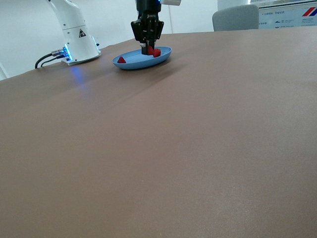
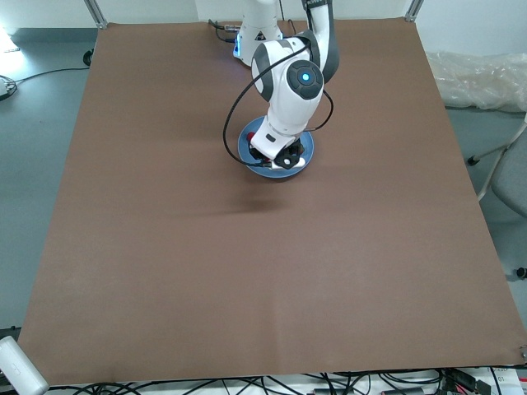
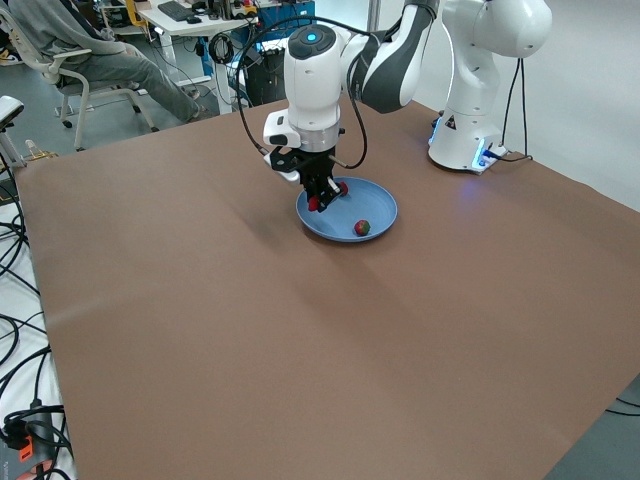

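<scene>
A blue plate (image 3: 372, 208) holds red strawberries: one (image 3: 362, 227) at its front, others (image 1: 156, 52) by my gripper (image 3: 319, 198), which points down low over the plate. In the top view a red piece (image 1: 121, 60) lies on the plate's left side. In the left view my wrist hides much of the plate and the fingertips. Whether the fingers are shut on a strawberry cannot be told.
The brown table (image 2: 272, 263) is bare around the plate. My white base stands at the back. Cables run along one table edge, and chairs and a seated person are beyond the table.
</scene>
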